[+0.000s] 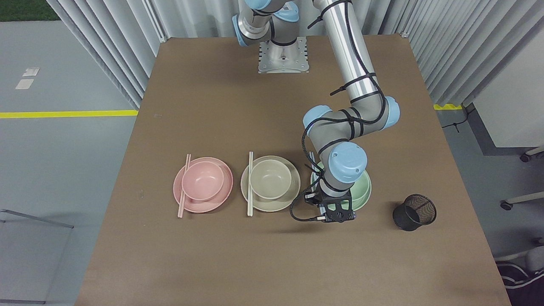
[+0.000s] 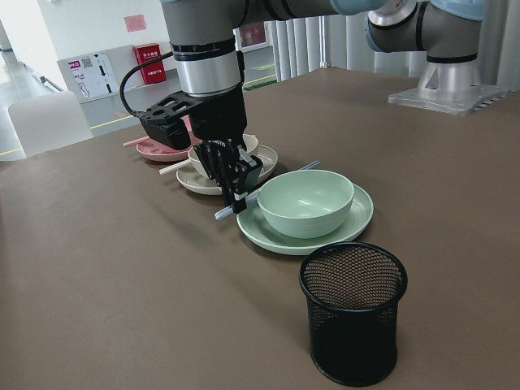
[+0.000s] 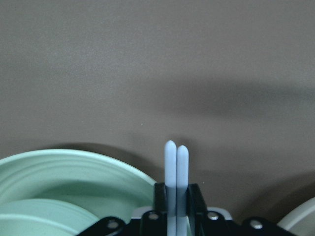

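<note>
My gripper (image 2: 239,203) is low at the edge of a green plate (image 2: 268,237) holding a green bowl (image 2: 305,207). Its fingers are closed around a pair of pale blue chopsticks (image 3: 171,162), whose ends stick out past them in the wrist view. In the front view the gripper is mostly hidden under the arm's wrist.
A beige plate with bowl (image 1: 271,179) and chopsticks (image 1: 250,188) lies left of the green set, then a pink set (image 1: 202,180). A black mesh cup (image 1: 414,213) stands to the right. The table's front is clear.
</note>
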